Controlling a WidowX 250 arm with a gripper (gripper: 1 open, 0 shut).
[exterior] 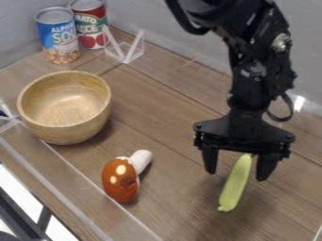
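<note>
My black gripper [239, 162] is open, its fingers hanging over a pale yellow-green elongated object [233, 192] that lies on the wooden table at the right. The fingers stand either side of that object's upper part; whether they touch it cannot be told. To the left, a mushroom toy [122, 177] with a spotted orange cap and white stem lies on the table, and farther back left is an empty wooden bowl [63, 108].
Two cans, one blue [59, 38] and one red [90, 25], stand at the back left by the wall. The middle of the table [151, 113] is clear. The table's edge shows at lower left.
</note>
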